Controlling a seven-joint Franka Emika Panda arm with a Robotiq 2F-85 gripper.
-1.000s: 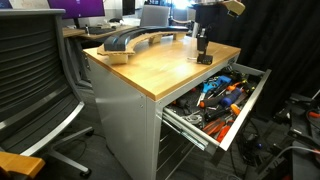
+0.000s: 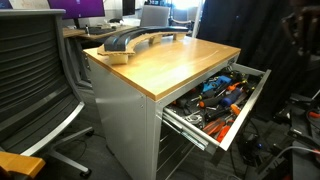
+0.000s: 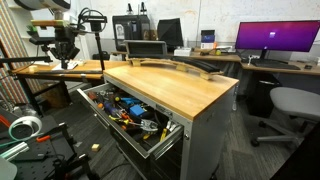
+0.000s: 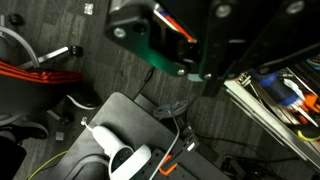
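Note:
My gripper hangs left of the cabinet, beyond the open drawer's far end, in exterior view 2. It is shut, and nothing shows between its fingers. In exterior view 1 only a dark, blurred part of the arm shows at the upper right. The open drawer is full of mixed hand tools, some with red, blue or orange handles. The wrist view has the dark gripper body across the top, with a corner of the drawer at the right edge.
The wooden cabinet top is mostly clear, with a long curved piece along its back. Office chairs stand beside the cabinet. Below the arm, the wrist view shows a white device, cables and a red-edged chair. A small yellow block lies on the floor.
A second ago my gripper was low over the cabinet top's right side. It has swung right, mostly out of exterior view 1. The drawer stays open.

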